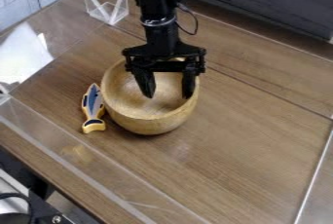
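My black gripper (166,84) is over a wooden bowl (150,117) in the middle-left of the camera view, its two fingers apart and reaching down inside the rim, with nothing visible between them. Just left of the bowl lies a blue and yellow toy fish (92,109) with a dark stripe on its tail, flat on the table.
The wooden table (240,140) is clear to the right and front. A clear angular object (107,6) stands at the back left. A wall runs along the back, and the table's edge crosses the lower left.
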